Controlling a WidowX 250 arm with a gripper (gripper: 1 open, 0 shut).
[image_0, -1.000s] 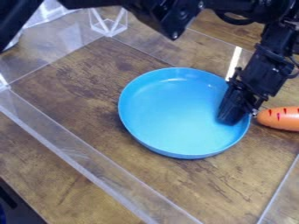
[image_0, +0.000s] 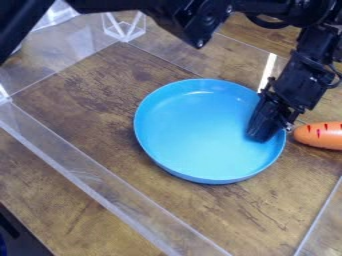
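Note:
A round blue plate (image_0: 198, 135) lies on the wooden surface near the middle. My black gripper (image_0: 267, 122) comes down from the upper right to the plate's right rim, its tip low against that rim; it is shut, and I see nothing held in it, though the tip is dark and hard to make out. An orange toy carrot (image_0: 321, 136) with dark marks lies just right of the plate, beside the gripper, partly out of frame.
Clear plastic walls (image_0: 94, 182) border the wooden area (image_0: 80, 90) on several sides. A white clear-framed piece stands at the top left. Bare wood shows left of and below the plate.
The plate has shifted very slightly down and left, and my gripper has moved slightly with it.

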